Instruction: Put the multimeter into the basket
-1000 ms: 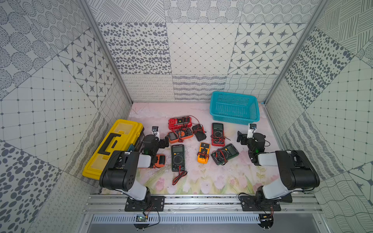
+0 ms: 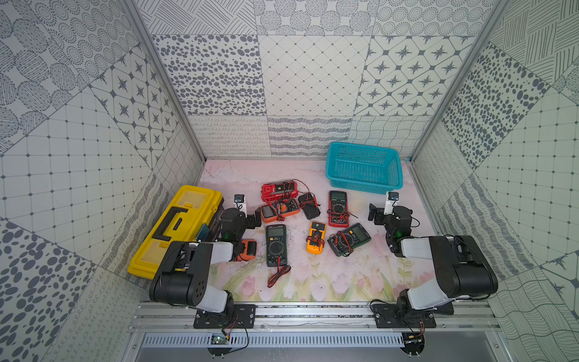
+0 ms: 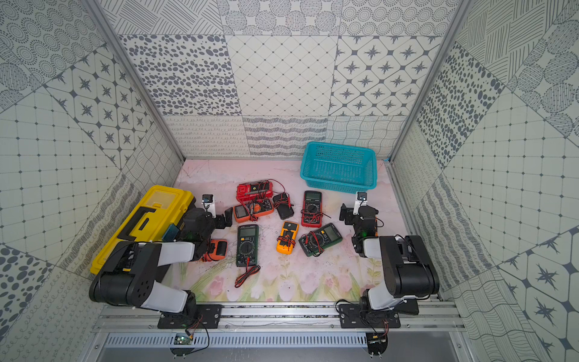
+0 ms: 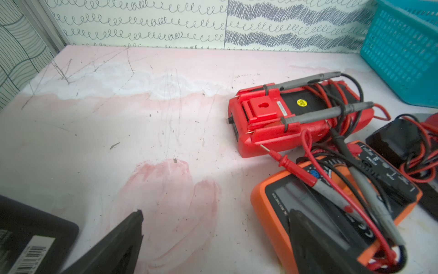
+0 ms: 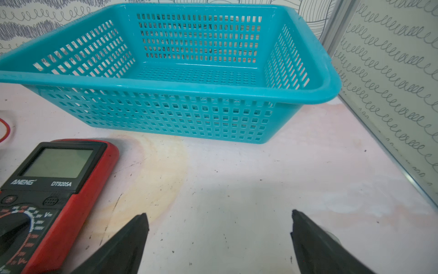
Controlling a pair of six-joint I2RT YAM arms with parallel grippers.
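Empty, the teal basket (image 2: 364, 183) stands at the back right of the table. Several multimeters lie loose: a face-down red one (image 4: 255, 132), an orange one (image 4: 269, 214) overlapped by leads, a red-framed one (image 5: 68, 228) in front of the basket, a dark green one (image 2: 276, 256), a yellow one (image 2: 316, 245) and another green one (image 2: 359, 233). My left gripper is open, left of the orange multimeter, nothing between its fingers. My right gripper is open too, over bare table to the right of the red-framed multimeter, with the basket ahead.
A yellow toolbox (image 2: 187, 208) flanks the left arm. An orange device (image 2: 248, 249) is partly hidden under that arm. A black meter (image 2: 310, 207) with leads lies beside the orange multimeter. Bare table shows at the back left and front.
The left arm has shifted slightly to the left, its gripper staying near the orange multimeter. The right arm has barely moved, and the multimeters and basket are unchanged.
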